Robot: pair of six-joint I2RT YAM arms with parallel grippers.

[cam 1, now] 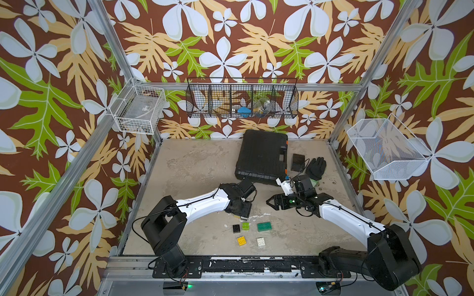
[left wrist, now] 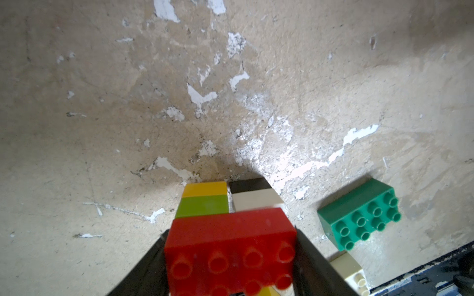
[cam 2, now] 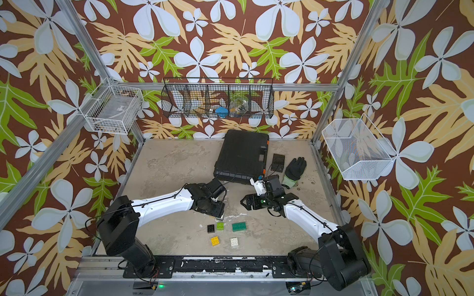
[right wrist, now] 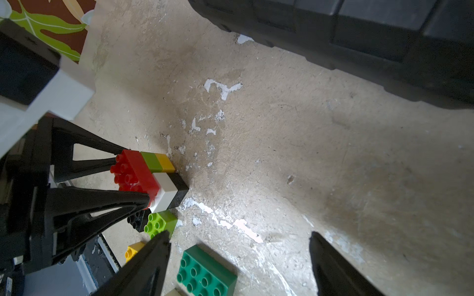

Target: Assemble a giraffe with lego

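A red brick (left wrist: 229, 229) with studs tops two short legs: a green block (left wrist: 202, 204) over yellow, and a white block (left wrist: 256, 199) over black. My left gripper is shut on the red brick, one finger against each end; in the right wrist view its fingers (right wrist: 106, 197) straddle the same brick. Whether the legs rest on the table, I cannot tell. To the right, my right gripper stands open and empty. Loose on the table are a dark green brick (cam 1: 264, 226), lime (cam 1: 245, 226), black (cam 1: 236, 228), yellow (cam 1: 241, 240) and white (cam 1: 260, 241) blocks.
Behind the arms lies a large black case (cam 1: 261, 155), with a small dark box (cam 1: 297, 162) and a black glove (cam 1: 316, 168) to its right. Wire baskets hang on the frame. Bare table (cam 1: 185, 157) stretches out at the back left.
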